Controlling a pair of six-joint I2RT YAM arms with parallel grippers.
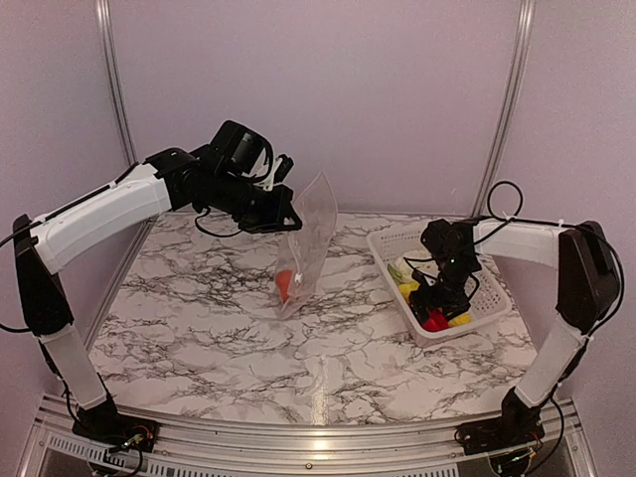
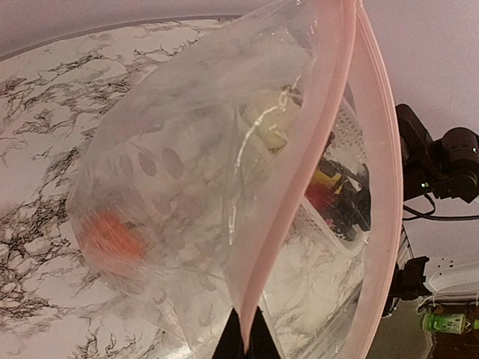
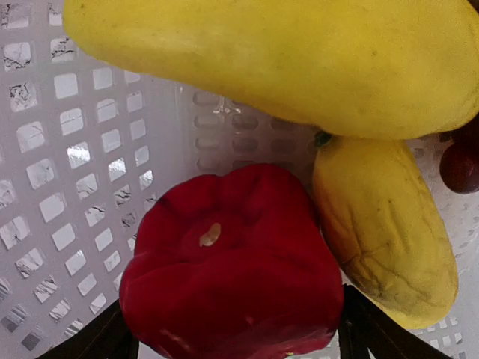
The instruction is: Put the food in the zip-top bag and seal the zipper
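My left gripper is shut on the rim of the clear zip top bag (image 2: 172,120), which hangs with its pink-edged mouth spread apart. Inside the bag, low down, lies an orange-red round food item (image 2: 112,241). In the right wrist view my right gripper is open around a red pepper (image 3: 232,258) in the basket, one finger (image 3: 111,333) on its left and one on its right. Whether the fingers press on it cannot be told. Beside the pepper lie a small yellow item (image 3: 385,224) and a larger yellow one (image 3: 284,60).
A white perforated basket (image 1: 502,298) stands on the right of the marbled table, its walls close around the right gripper. Dark grapes (image 3: 459,166) show at its right side. The pale cauliflower (image 2: 271,118) is visible through the bag. Open table lies in front.
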